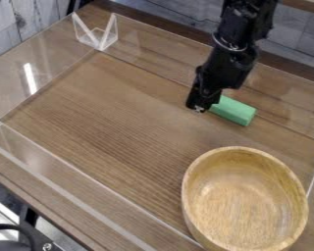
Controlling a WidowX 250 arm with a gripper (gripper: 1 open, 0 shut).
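The black arm (235, 49) reaches down from the top of the view to its gripper (199, 104), low over the wooden table. A green block (232, 112) lies just right of the gripper, its left end close to or behind the fingers. The fingers look close together, with nothing visible between them, though they are small and dark.
A large tan round bowl (245, 233) sits at the lower right. A clear plastic piece (97, 31) stands at the back left. The left and middle of the tabletop (107, 127) are bare.
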